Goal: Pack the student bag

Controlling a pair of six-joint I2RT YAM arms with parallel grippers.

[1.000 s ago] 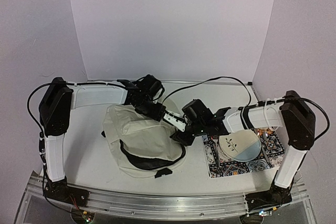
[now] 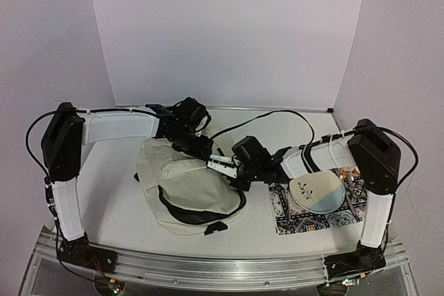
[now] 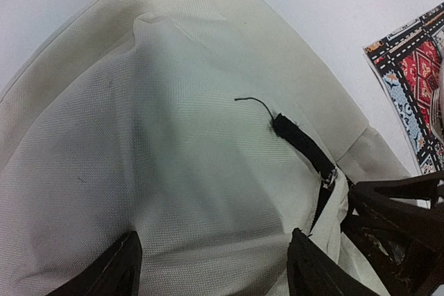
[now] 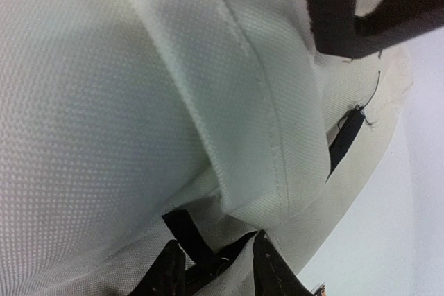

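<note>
The pale beige bag (image 2: 203, 194) lies flat on the table in the top view, a dark zipper opening along its front. My left gripper stands open over the bag's cloth, its fingers wide apart. Close to it, my right gripper has its fingers parted around a folded cloth edge and a piece of black zipper (image 4: 201, 268); no firm grip on them shows. Another black zipper end (image 3: 302, 143) with a loose thread lies on the cloth. The bag's inside is hidden.
A patterned mat (image 2: 305, 225) at the right bears a round plate (image 2: 318, 192) with cutlery beside it. Both arms meet over the bag, their grippers very near each other. Bare table shows left of the bag and at the back.
Both arms have shifted slightly left in the top view; the right gripper has moved left over the bag's right edge. The bag looks almost the same.
</note>
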